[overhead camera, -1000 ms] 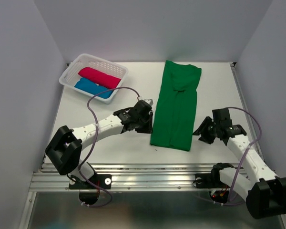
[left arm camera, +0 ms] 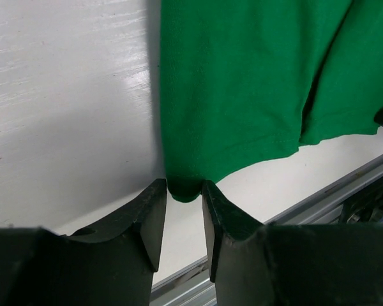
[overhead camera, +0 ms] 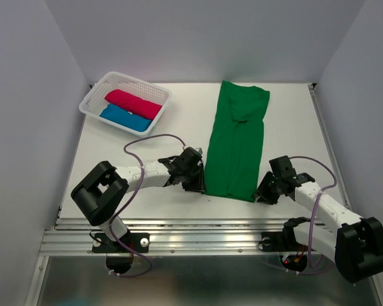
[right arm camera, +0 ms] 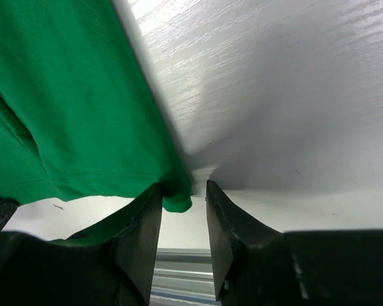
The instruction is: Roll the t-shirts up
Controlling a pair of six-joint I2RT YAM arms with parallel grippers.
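Observation:
A green t-shirt, folded into a long strip, lies flat on the white table with its narrow end toward the front edge. My left gripper is at that end's left corner, its fingers part open, with the cloth corner between the fingertips. At the right corner, my right gripper also stands part open. The cloth's corner reaches between its fingers, close against the left one, while a gap shows on the other side.
A white basket at the back left holds a red roll and a blue roll. Metal rails run along the table's front edge. Bare table lies on both sides of the shirt.
Both grippers have come down toward the front edge and closer to the shirt's two near corners. The shirt itself looks unmoved.

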